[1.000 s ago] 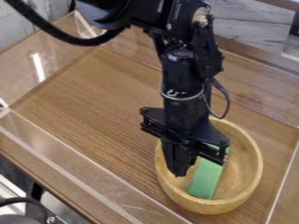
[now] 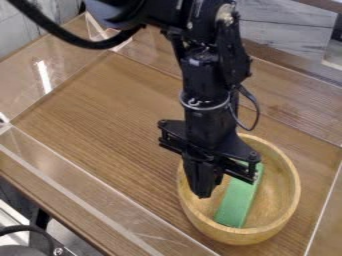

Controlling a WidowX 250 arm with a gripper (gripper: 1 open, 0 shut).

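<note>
A black gripper (image 2: 206, 182) hangs over the left rim of a yellow bowl (image 2: 267, 225), its fingers pointing down and shut, with nothing visible between them. Inside the bowl, on its right part, lies a green rectangular block (image 2: 238, 203), its upper end partly hidden behind the gripper's body.
The wooden tabletop (image 2: 107, 130) is bare to the left and behind the arm, except for a clear, white-edged object at the back left. A clear edging strip runs along the near left edge, with black cables beyond it at the bottom left. A marble-patterned panel stands at the back right.
</note>
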